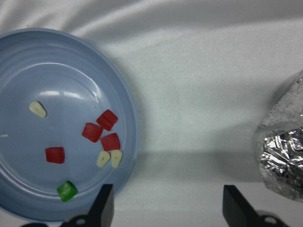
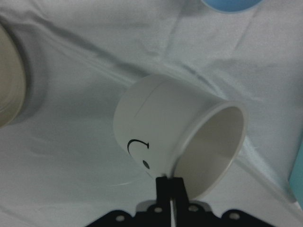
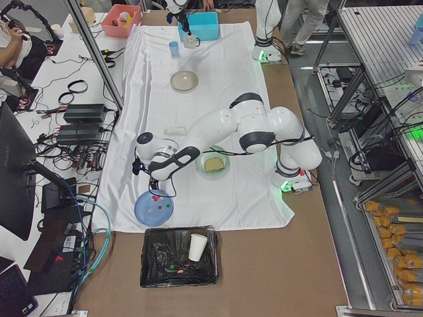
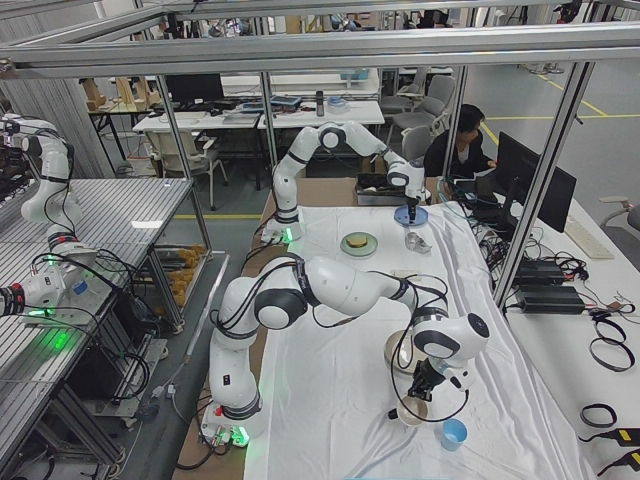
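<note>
My left gripper is open and empty above the white cloth, beside the blue plate (image 1: 71,85) holding red squares, pale pieces and a green piece. Crumpled foil (image 1: 284,161) lies to its right. In the right wrist view, my right gripper is shut on the rim of a tilted white cup (image 2: 147,118) with a drawn face. A blue cup (image 2: 232,5) and a beige plate (image 2: 9,80) are nearby.
A green plate (image 3: 206,168) with a yellow item sits mid-table. A black-lined tray (image 3: 158,264) with a white cup is at the near end. A blue bin (image 3: 205,25) stands at the far end.
</note>
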